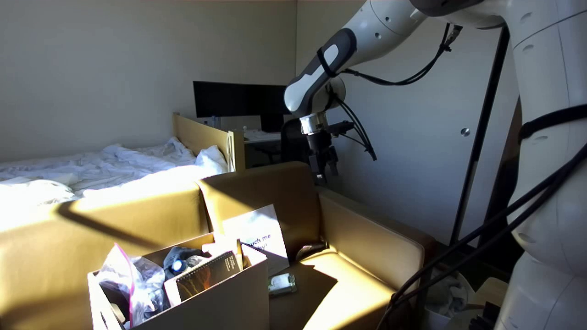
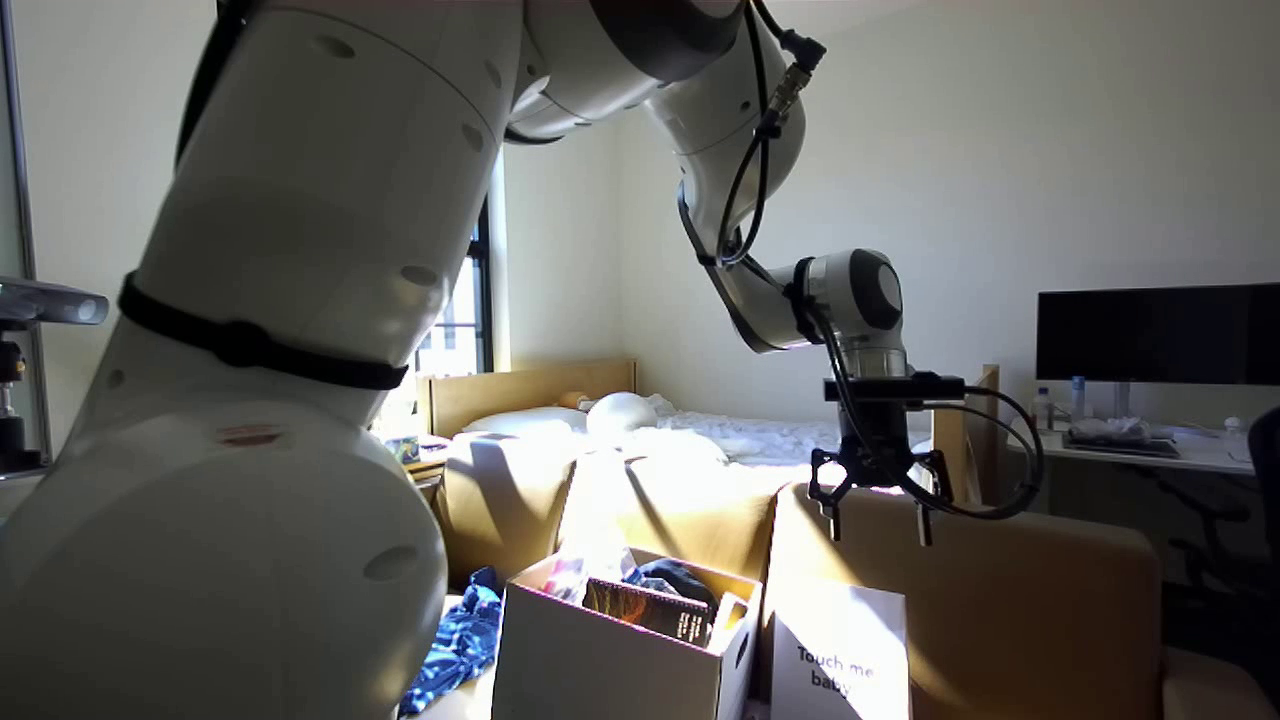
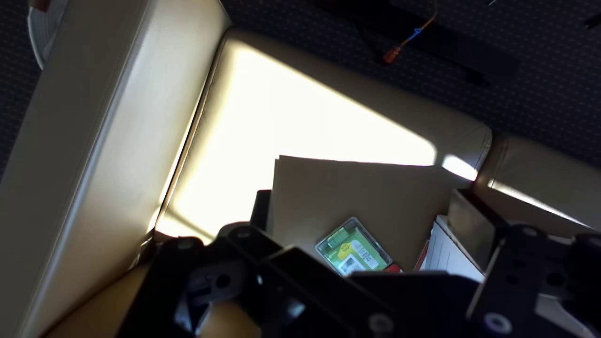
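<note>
My gripper (image 2: 879,528) hangs pointing down above the sofa's right end, its two fingers wide apart and nothing between them. From the wrist view, the gripper looks down on a clear case with a green and white label (image 3: 353,248), which lies on the shaded seat well below the fingers. The same case (image 1: 282,283) shows beside the cardboard box (image 1: 220,302) in exterior view 1. A white sign reading "Touch me baby" (image 2: 837,642) leans against the sofa back.
In the box are a spiral notebook (image 1: 206,277), a plastic bag (image 1: 135,280) and dark cloth. The sofa's armrest (image 1: 368,225) bounds the seat on the right. Sunlit seat (image 1: 346,294) near it is bare. Blue cloth (image 2: 462,642) lies left of the box.
</note>
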